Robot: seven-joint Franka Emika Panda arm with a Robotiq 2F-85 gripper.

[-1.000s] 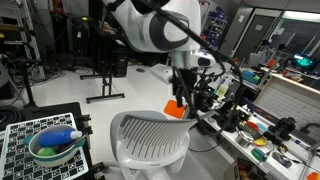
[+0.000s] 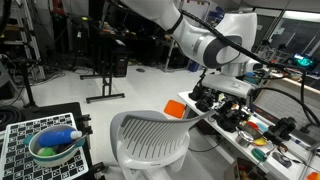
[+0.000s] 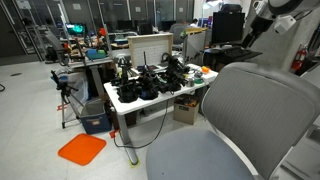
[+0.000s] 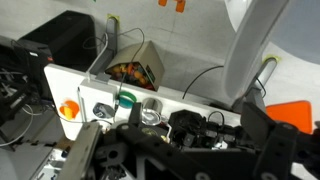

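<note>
My gripper is open, its dark fingers spread at the bottom of the wrist view with no object visibly held. Beneath it, well below, runs a white table (image 4: 98, 88) crowded with black gadgets (image 4: 190, 128). On the same table lie a green roll (image 4: 126, 100), a shiny round container (image 4: 151, 112) and an orange item (image 4: 70, 109). In exterior view 1 the white arm (image 2: 228, 42) reaches over the chair toward the table, and its fingertips blend into the dark clutter. Exterior view 2 shows part of the arm (image 3: 285, 10) at the upper right.
A grey office chair (image 2: 150, 138) stands between the arm's side and the table. An orange sheet (image 3: 82, 149) and a cardboard box (image 3: 186, 110) are on the floor. A bowl (image 2: 55, 142) with coloured things rests on a checkered board (image 2: 17, 160) at left.
In exterior view 1 the arm has swung right, from above the chair's back toward the cluttered table. The chair, bowl and table items look unmoved.
</note>
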